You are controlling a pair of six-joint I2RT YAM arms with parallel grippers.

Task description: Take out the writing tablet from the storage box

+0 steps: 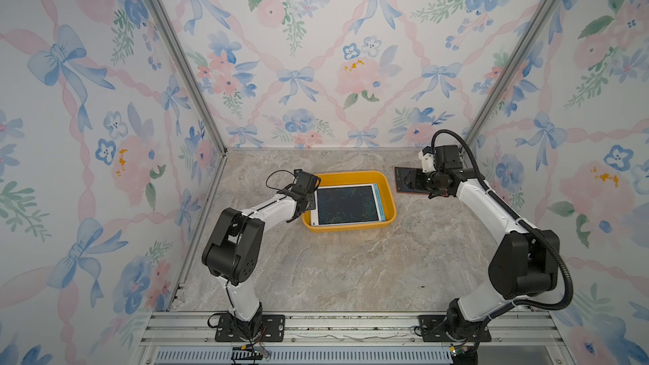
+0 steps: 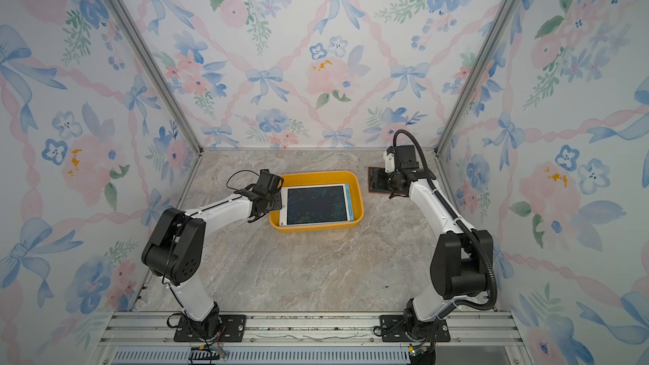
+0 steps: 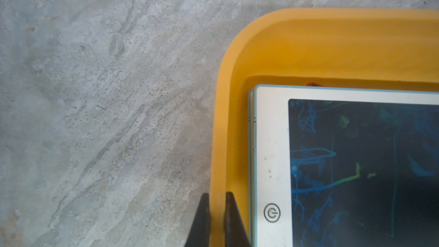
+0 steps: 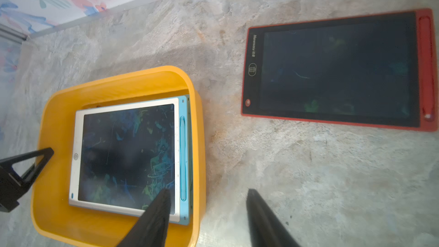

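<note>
The yellow storage box [image 1: 348, 228] stands mid-table with a white, blue-edged writing tablet [image 4: 123, 155] lying in it, screen up. A second edge shows under that tablet in the left wrist view, along with a bit of orange-red near the box wall. My left gripper is shut on the box's left rim, one finger on each side. My right gripper is open and empty, high over the table right of the box. A red-framed black writing tablet [image 4: 338, 71] lies flat on the table, partly hidden by the right arm in the top views.
Bare marble tabletop [image 1: 351, 270] stretches in front of the box, and a free strip lies between the box and the red tablet. The patterned back wall [image 1: 331, 115] rises close behind both.
</note>
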